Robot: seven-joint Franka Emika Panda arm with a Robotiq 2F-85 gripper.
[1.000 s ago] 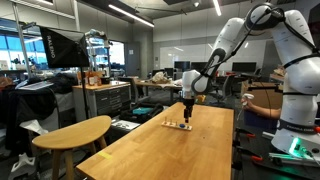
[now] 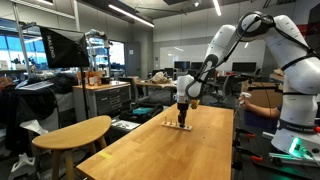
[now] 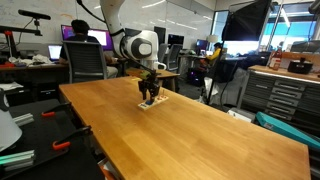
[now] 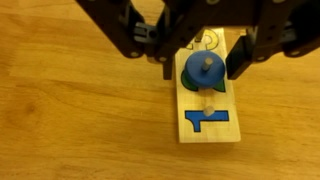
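A pale wooden number board point(image 4: 219, 128) with a blue figure 1 lies on the table, seen from above in the wrist view. A blue ring point(image 4: 204, 70) sits over the peg on it, hiding part of a green figure. My gripper is right over the board, its fingers point(image 4: 238, 62) apart on either side of the ring, with a gap visible. From exterior view 1, the gripper point(image 2: 184, 119) reaches down to the board point(image 2: 173, 126). Exterior view 2 shows the gripper point(image 3: 151, 97) low over the board's middle.
Wide stretches of the wooden table point(image 3: 200, 140) are bare around the board. A round stool point(image 2: 72, 134) stands apart on the left, and a chair point(image 3: 86, 60) is behind the table. Drawer cabinets point(image 3: 278, 92) line the back.
The arm has come down slightly, bringing the gripper closer to the board. The board appears to lie in the same place.
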